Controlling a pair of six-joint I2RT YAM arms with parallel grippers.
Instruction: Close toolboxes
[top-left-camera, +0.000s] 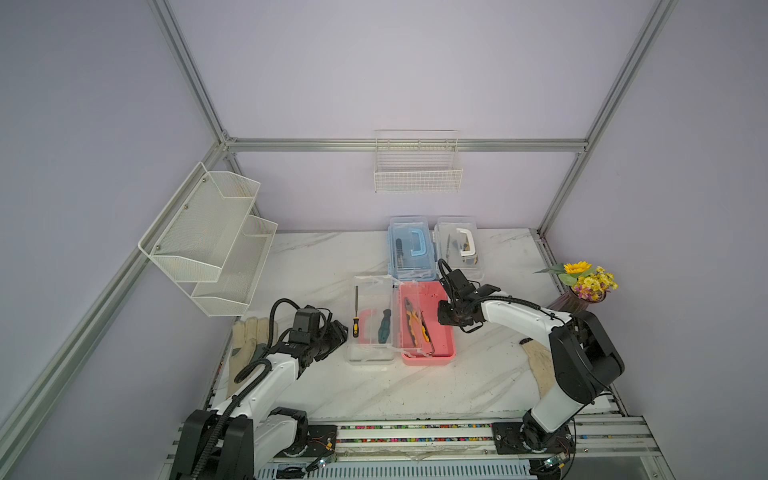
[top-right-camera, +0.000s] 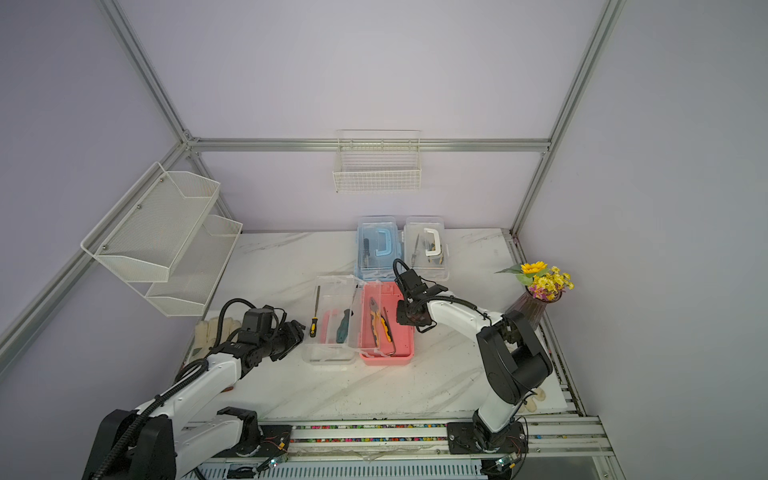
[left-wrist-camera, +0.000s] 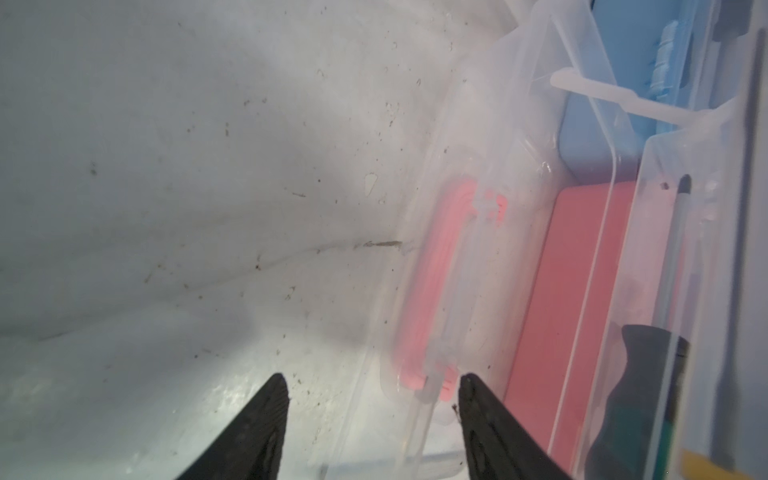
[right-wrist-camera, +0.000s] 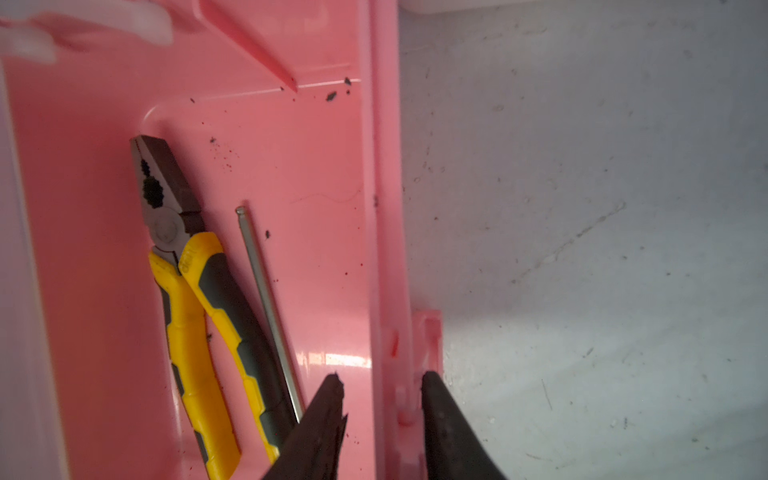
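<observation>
An open pink toolbox (top-left-camera: 432, 352) holds pliers (right-wrist-camera: 192, 336) and a thin rod (right-wrist-camera: 270, 312); its clear lid (left-wrist-camera: 512, 112) lies leftward, with a screwdriver (top-left-camera: 356, 320) and teal-handled tool (top-left-camera: 385, 325) seen in or through it. My right gripper straddles the pink box's right wall, fingers apart on either side; whether they touch it is unclear. My left gripper stands open just left of the lid, its fingertips near the lid's outer edge.
Blue (top-left-camera: 408, 248) and clear (top-left-camera: 448, 232) closed toolboxes stand behind. Gloves (top-left-camera: 240, 352) lie at the left, flowers (top-left-camera: 592, 284) at the right, a mesh rack (top-left-camera: 200, 240) hangs on the left.
</observation>
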